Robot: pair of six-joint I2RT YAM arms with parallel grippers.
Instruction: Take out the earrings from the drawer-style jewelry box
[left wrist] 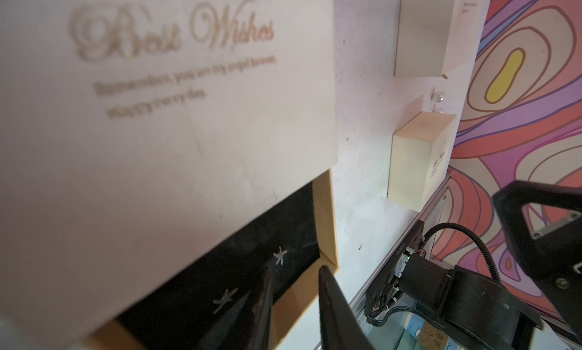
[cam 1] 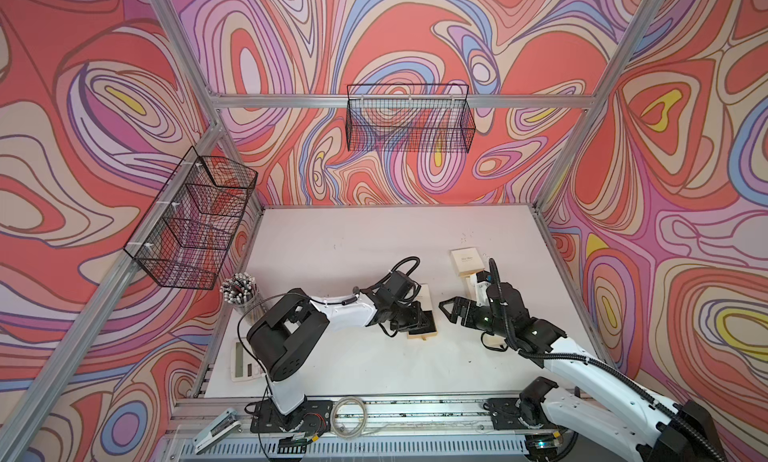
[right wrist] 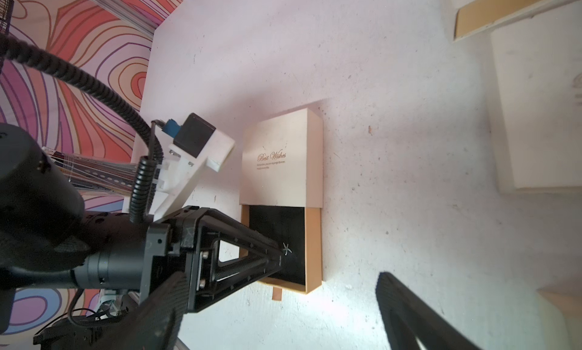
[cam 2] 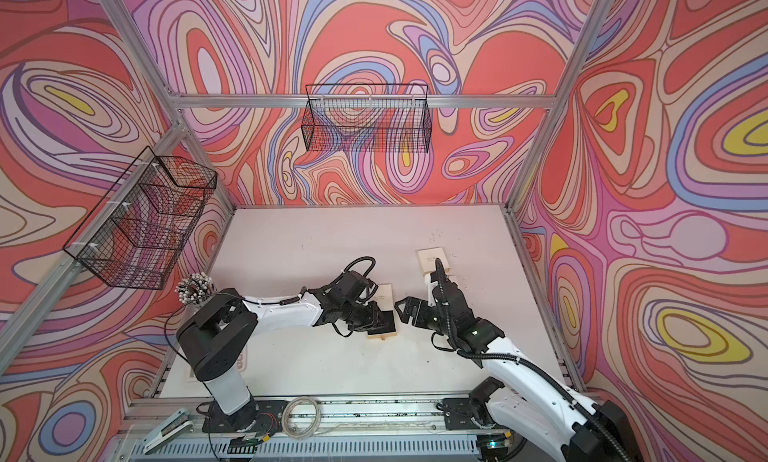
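Observation:
The white "Best Wishes" jewelry box (right wrist: 275,159) lies on the table with its drawer (right wrist: 312,247) pulled partway out. On the drawer's black lining sit two small star-shaped earrings, one (left wrist: 279,256) near the side wall and the other (left wrist: 225,299) further in. My left gripper reaches down into the drawer, its fingers a short gap apart and nothing visible between them. In the right wrist view its tips are close beside one earring (right wrist: 286,248); contact cannot be made out. To the right of the box, my right gripper (cam 1: 452,310) hangs wide open and empty.
Other white boxes stand toward the right, one at the back (cam 1: 467,260) and another (left wrist: 418,159) nearer. A cup of dark-and-white sticks (cam 1: 240,289) is at the table's left. Bare table lies in front of and behind the jewelry box.

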